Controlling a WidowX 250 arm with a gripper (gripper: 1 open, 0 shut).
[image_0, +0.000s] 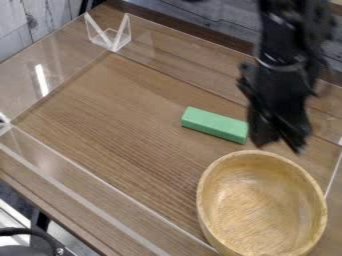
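Note:
A green rectangular block (211, 122) lies on the wooden table, left of and behind a large round tan bowl (262, 212). My gripper (278, 127) hangs at the right, above the table just behind the bowl and to the right of the block, apart from the block. It is dark and motion-blurred; its fingers look close together, and nothing shows held between them.
The wooden table (107, 130) is clear across the middle and left. A clear plastic object (111, 32) stands at the back left. A dark cable lies at the bottom left, past the table's edge.

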